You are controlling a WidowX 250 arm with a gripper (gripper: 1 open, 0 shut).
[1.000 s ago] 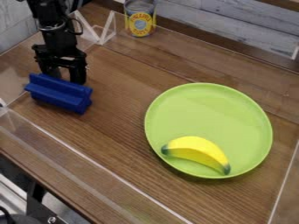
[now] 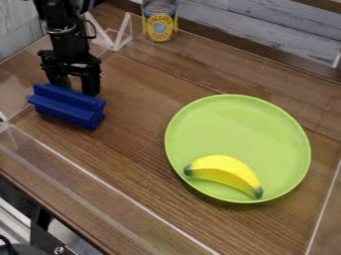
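Observation:
My black arm stands at the upper left, its gripper (image 2: pixel 71 76) low over the table, just behind a blue block-shaped object (image 2: pixel 67 108). Dark fingers show at its lower end, apparently open, though small and partly hidden by the blue object. A yellow banana (image 2: pixel 224 172) lies on the front part of a large green plate (image 2: pixel 240 123) on the right.
A can with a yellow label (image 2: pixel 159 25) stands at the back, beside a clear plastic piece. A pale wooden wall runs along the back right. The middle of the wooden table (image 2: pixel 147 90) is clear.

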